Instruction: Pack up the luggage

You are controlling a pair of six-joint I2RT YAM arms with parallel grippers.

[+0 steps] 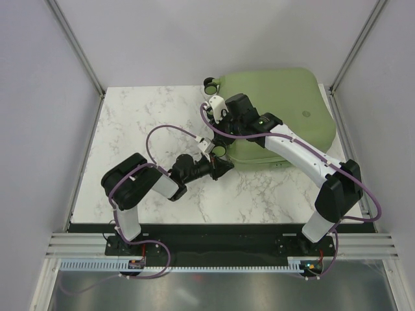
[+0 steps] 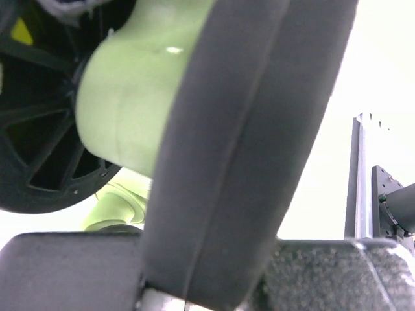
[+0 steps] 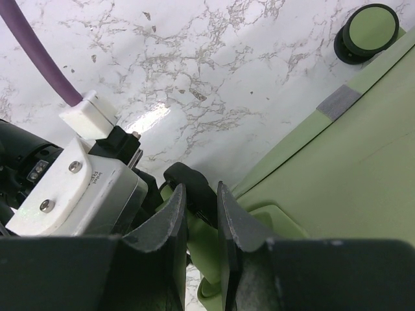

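A closed green suitcase (image 1: 279, 97) lies at the back right of the table. My left gripper (image 1: 220, 167) is at its near left corner, low by a wheel; in the left wrist view a black wheel (image 2: 45, 142) and green housing (image 2: 123, 91) fill the view close to the fingers, whose state is hard to tell. My right gripper (image 1: 217, 123) reaches over the suitcase's left edge; in the right wrist view its fingertips are close together at a green part with a black strip (image 3: 191, 184), and whether it holds this is unclear.
Another wheel (image 3: 366, 32) sits at the suitcase's far left corner. The marble table (image 1: 142, 116) is clear on the left and at the front. The left arm's body borders the right wrist view's left side.
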